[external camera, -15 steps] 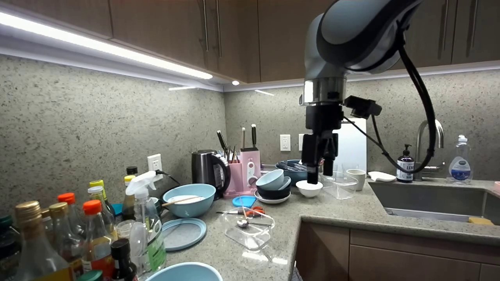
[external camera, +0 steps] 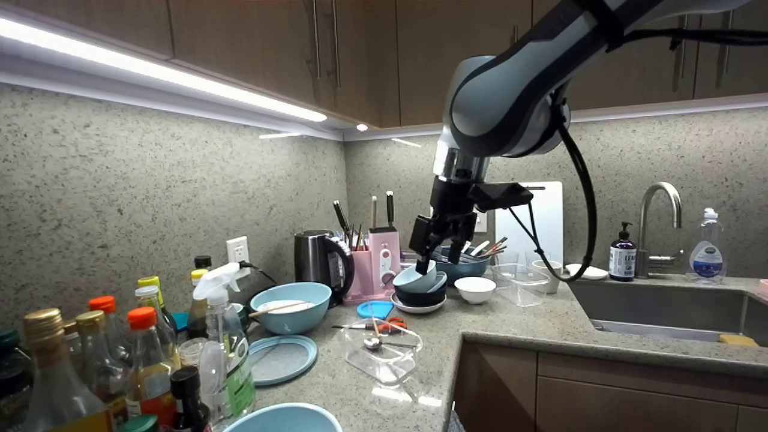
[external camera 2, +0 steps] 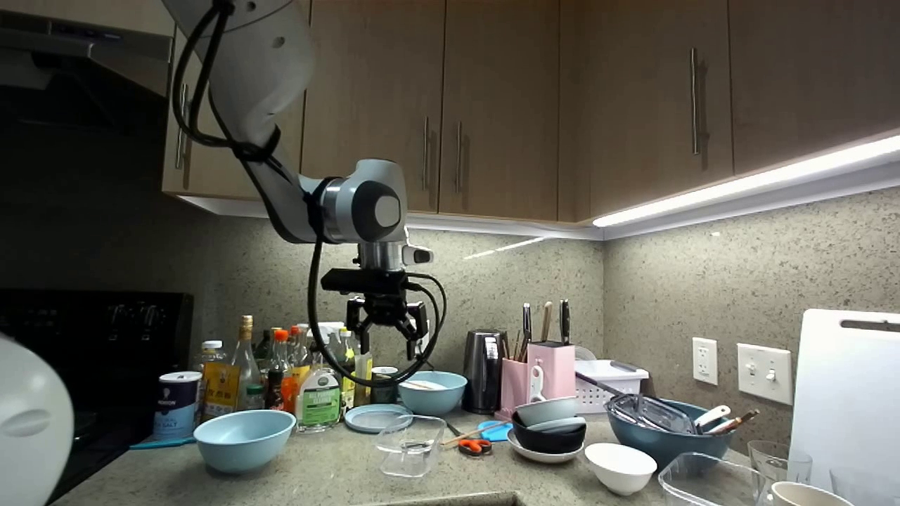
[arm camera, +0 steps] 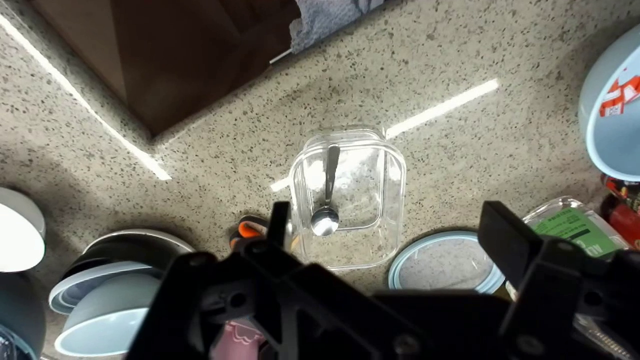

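Observation:
My gripper is open above the counter, its two black fingers wide apart and nothing between them. Below it in the wrist view lies a clear rectangular container [arm camera: 366,249]. A metal spoon [arm camera: 324,221] rests inside that container, its bowl toward the gripper side. Exterior view 2 also has the container [external camera 2: 408,459] on the counter, well below the raised gripper [external camera 2: 388,341]. Close by lie orange-handled scissors [arm camera: 250,228], partly hidden by a finger, and a round blue-rimmed lid [arm camera: 396,273].
Stacked bowls [external camera: 419,291] and a white bowl [external camera: 475,289] stand near the corner. Along the left wall are several bottles [external camera: 144,345] and a blue bowl [external camera: 291,309]. Another blue bowl [external camera 2: 245,438] sits near the stove. A sink [external camera: 677,309] opens on the right.
In exterior view 1 the arm and gripper have moved left and appear smaller, now in front of the stacked bowls instead of the white bowl. Objects on the counter have not moved.

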